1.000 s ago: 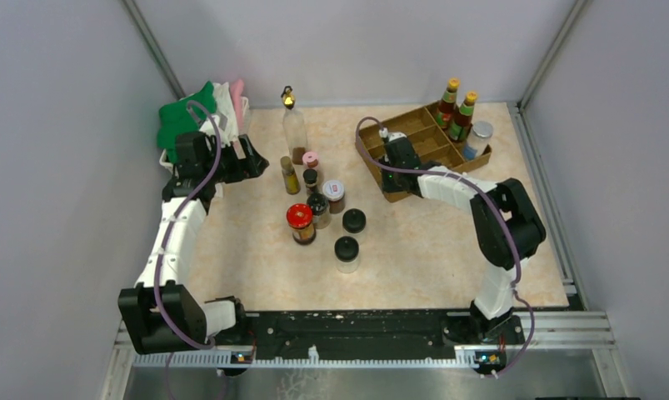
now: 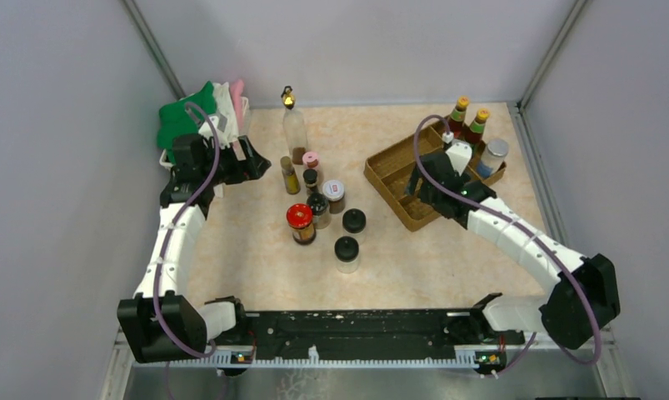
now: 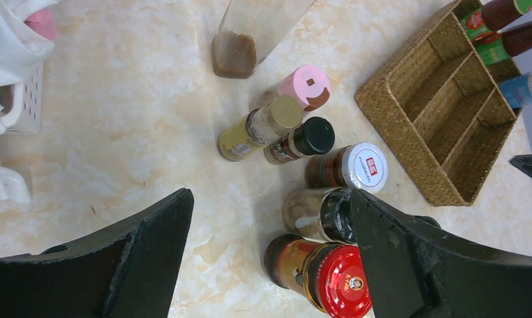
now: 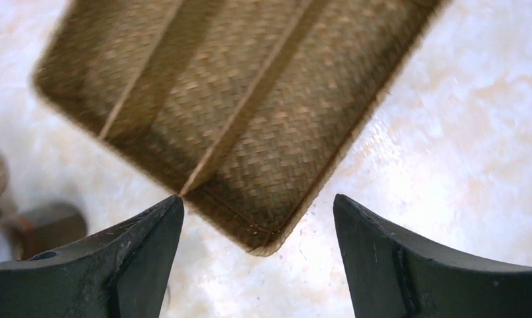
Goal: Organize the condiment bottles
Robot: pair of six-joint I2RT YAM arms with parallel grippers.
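On the right of the top view lies a woven basket (image 2: 387, 158) split into compartments. Two red-brown bottles (image 2: 474, 129) and a jar with blue-white contents (image 2: 491, 158) stand at its far right end. My right gripper (image 2: 412, 181) hangs over the basket, open and empty. Mid-table is a loose group: a red-lidded jar (image 2: 300, 218), a white-lidded jar (image 2: 334, 193), a yellow-labelled bottle (image 3: 253, 132), a pink-capped bottle (image 3: 306, 86), a small black-capped bottle (image 3: 309, 138) and several black-lidded jars (image 2: 346, 250). My left gripper (image 2: 260, 158) stands open left of them, nothing between its fingers.
A tall clear bottle (image 2: 294, 129) with a gold top stands at the back. In the left back corner is a white bin with green, white and pink cloths (image 2: 181, 121). The front left and front right of the table are bare.
The right arm has swung right, away from the basket's front corner. Earlier, the basket shifted slightly right and toward the front with its bottles. The left arm has hardly moved.
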